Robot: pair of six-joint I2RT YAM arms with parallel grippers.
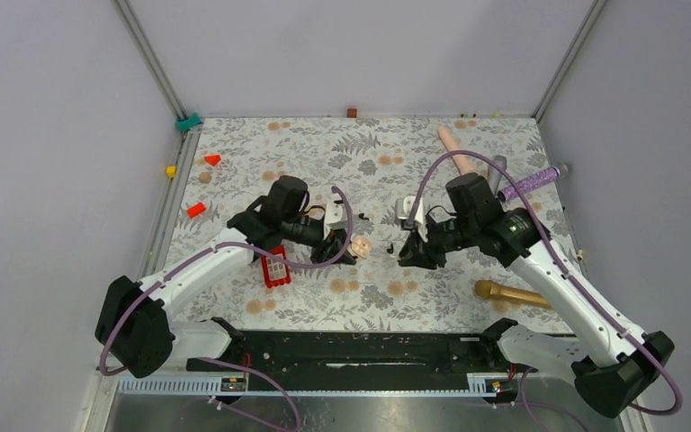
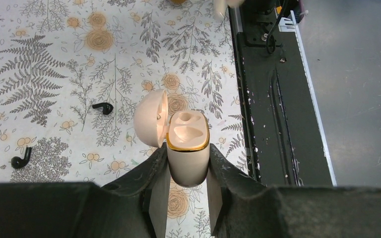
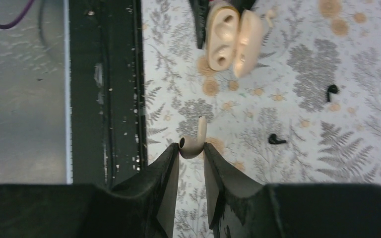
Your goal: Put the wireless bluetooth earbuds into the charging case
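My left gripper is shut on the pale pink charging case (image 2: 188,168), whose lid (image 2: 149,118) stands open. Two hollows show in the case's inner face, with no earbud in them. In the right wrist view the same case (image 3: 222,34) appears at the top, apart from my right gripper. That gripper is shut on a pale pink earbud (image 3: 193,145), its stem sticking up from the fingertips. Both grippers are above the table, facing each other in the top view. Two black earbuds lie loose on the cloth, one (image 2: 103,107) near the other (image 2: 22,158).
A red calculator-like toy (image 1: 275,267) lies by the left arm. On the right are a gold microphone (image 1: 510,294), a purple one (image 1: 533,182) and a pink one (image 1: 454,147). The table's back middle is clear.
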